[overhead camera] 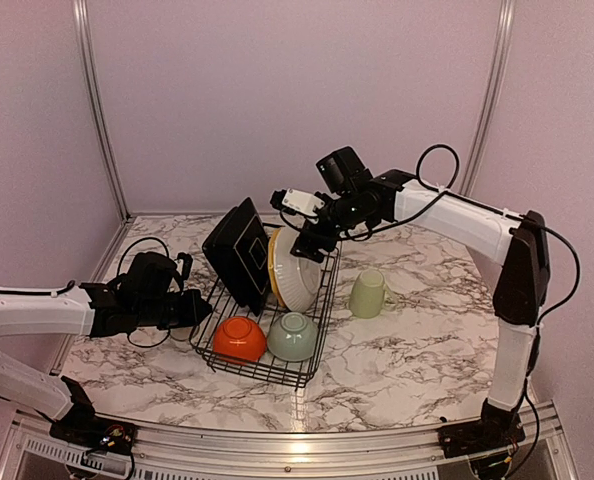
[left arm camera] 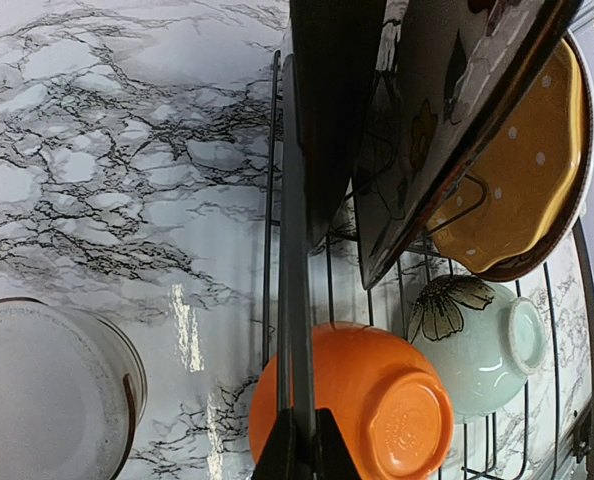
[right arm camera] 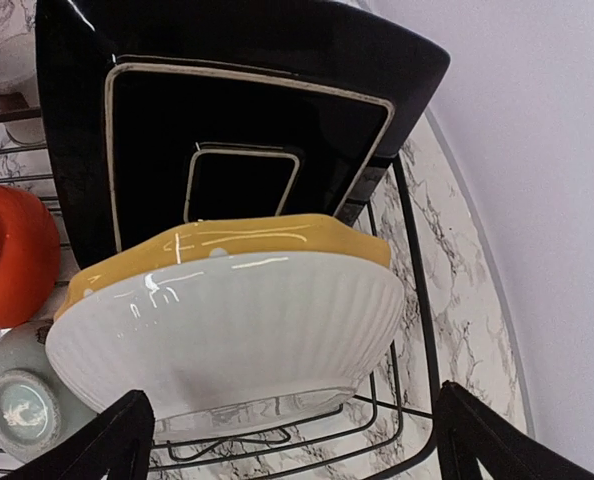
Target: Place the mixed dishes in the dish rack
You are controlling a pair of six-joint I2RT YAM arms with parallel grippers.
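Note:
The black wire dish rack (overhead camera: 305,368) holds black square plates (overhead camera: 239,255) leaning at its left and a white bowl with a yellow inside (overhead camera: 295,275) on its side next to them. An orange bowl (overhead camera: 239,340) and a pale green bowl (overhead camera: 292,337) lie upside down at the front. My left gripper is shut on the rack's left rim rail. At the white bowl's upper right is my right gripper, open, nothing gripped; its fingers (right arm camera: 102,440) stand wide apart. To the rack's right, a green mug (overhead camera: 367,295) stands on the table.
A white cup stands left of the rack, partly hidden by my left arm in the top view. The marble tabletop (overhead camera: 407,365) is bare at the front right. Walls close off the back and sides.

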